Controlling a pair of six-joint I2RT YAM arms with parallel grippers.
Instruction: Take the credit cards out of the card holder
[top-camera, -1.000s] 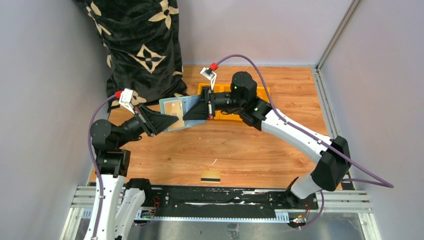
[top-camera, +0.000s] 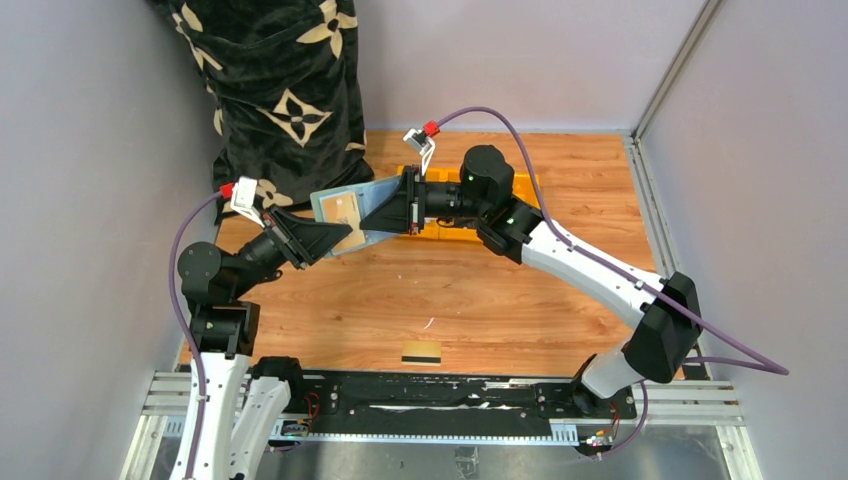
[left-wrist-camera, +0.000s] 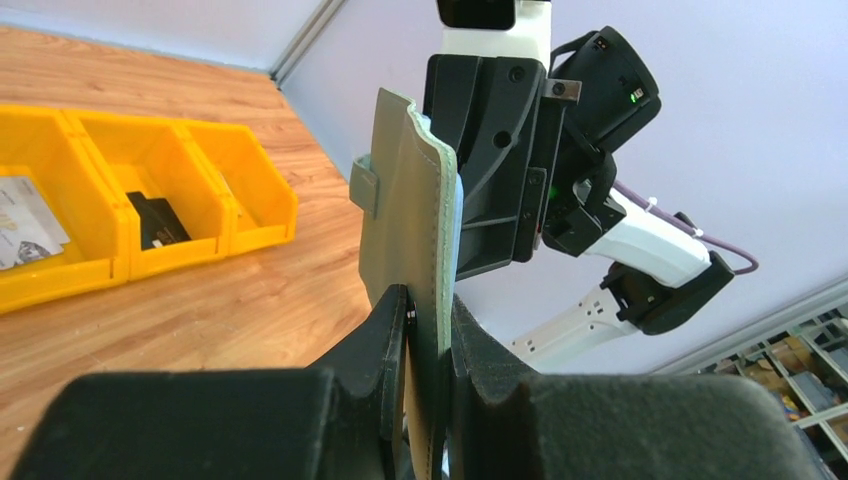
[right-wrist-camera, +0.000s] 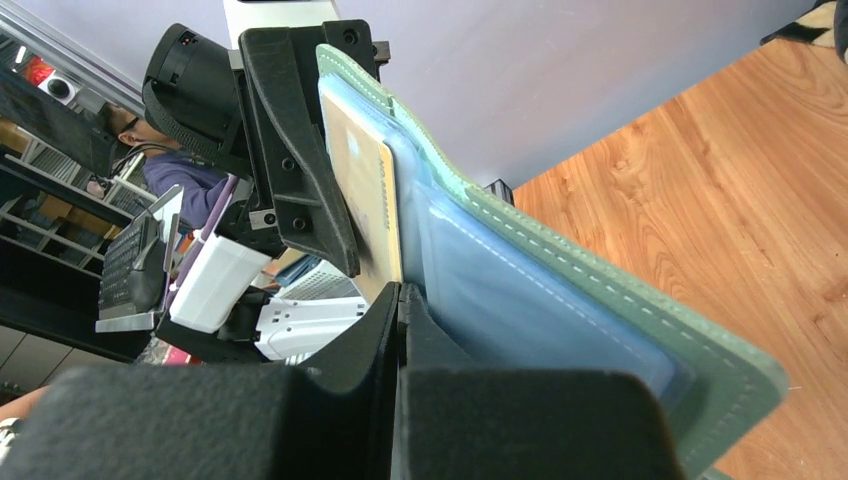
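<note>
The card holder (top-camera: 380, 195), grey-green outside with light blue clear pockets, is held up off the table between the two arms. In the right wrist view a tan card (right-wrist-camera: 365, 185) shows on its open side. My left gripper has the holder between its fingers, one on either side; one finger lies over the tan card. The right gripper is shut, its tips at the card's lower edge in front of the clear pocket. Nothing shows between them. A gold card with a dark stripe (top-camera: 421, 352) lies flat near the table's front edge.
Behind the right gripper stands a yellow compartment bin (left-wrist-camera: 265, 210) with small items inside. A dark patterned cloth (top-camera: 290, 100) hangs at the back left. Mid-table wood (top-camera: 450, 300) is mostly clear.
The holder, with my left gripper, has shifted slightly left and tilted, its right end rising in the top view. My right gripper has moved only slightly. The card on the table stays put.
</note>
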